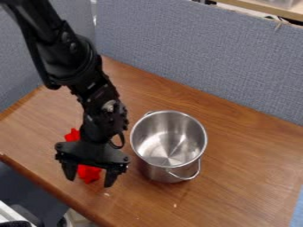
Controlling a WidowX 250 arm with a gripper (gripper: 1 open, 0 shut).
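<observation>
My black gripper [88, 174] is low over the table at the left, its fingers pointing down around a red object [89, 170], which is largely hidden behind it; whether the fingers touch it I cannot tell. A steel pot [168, 142] with two side handles stands upright just to the right of the gripper.
The wooden table [242, 168] has free room to the right of the pot and behind it. Grey padded walls [196, 62] bound the back and left. The front-left table edge lies close to the gripper, with a dark gap beyond it.
</observation>
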